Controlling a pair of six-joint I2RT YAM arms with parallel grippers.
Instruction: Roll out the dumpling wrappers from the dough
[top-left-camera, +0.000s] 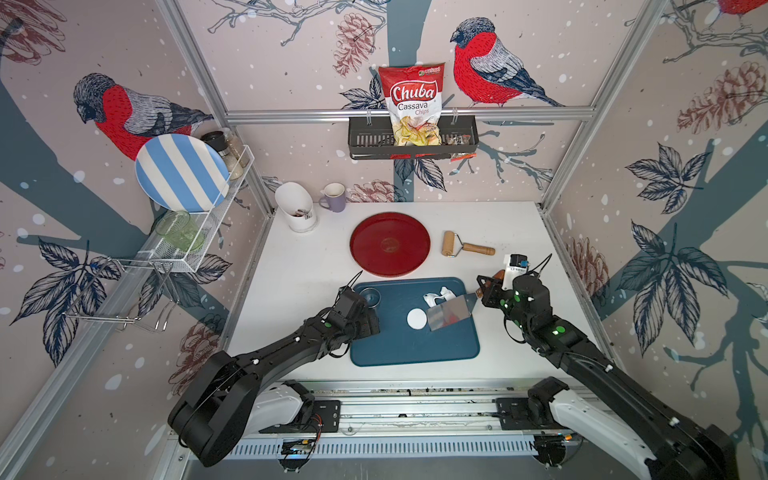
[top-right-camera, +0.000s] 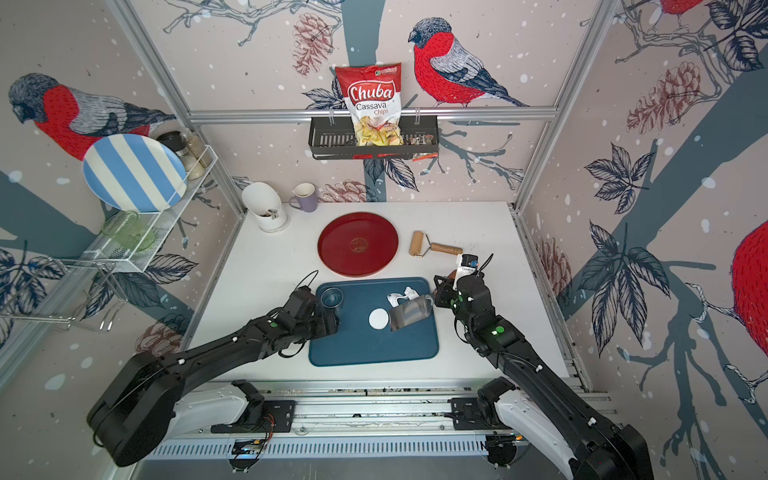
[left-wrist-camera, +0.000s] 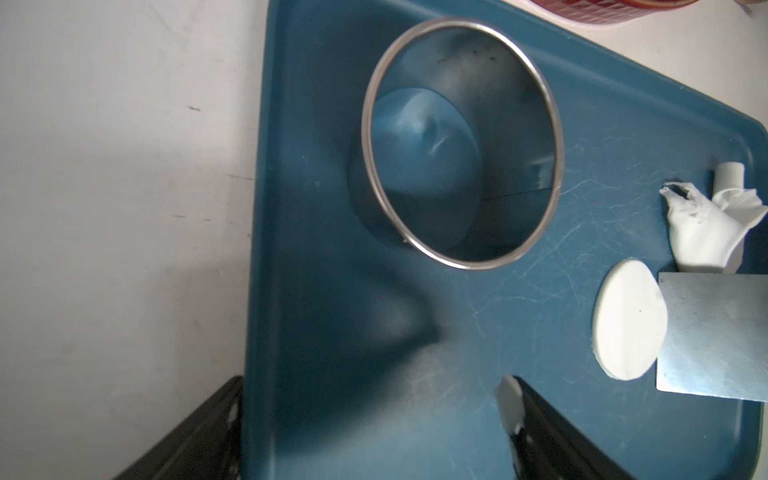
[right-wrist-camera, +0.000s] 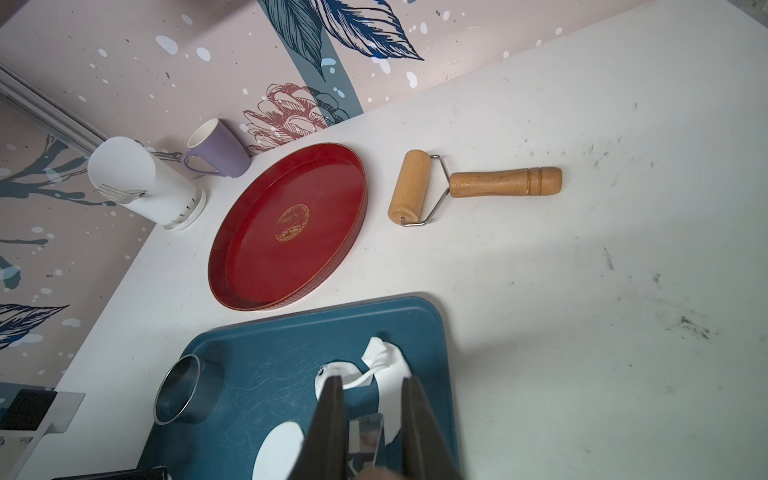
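Note:
A flat round white wrapper (top-left-camera: 417, 318) lies on the blue tray (top-left-camera: 400, 352). My right gripper is shut on the handle of a scraper, whose metal blade (top-left-camera: 449, 313) reaches over the tray. Seen from the left wrist, the blade (left-wrist-camera: 712, 336) has its edge close beside the wrapper (left-wrist-camera: 630, 320); whether they touch I cannot tell. Torn white dough scraps (right-wrist-camera: 388, 372) lie behind the blade. A metal ring cutter (left-wrist-camera: 464, 144) stands at the tray's far left corner. Over the tray's left edge my left gripper is open and empty.
Behind the tray sits a round red tray (top-left-camera: 389, 244), with a wooden roller (top-left-camera: 448, 243) to its right. A white utensil holder (top-left-camera: 296, 206) and a purple mug (top-left-camera: 333, 197) are at the back left. The tray's front part is clear.

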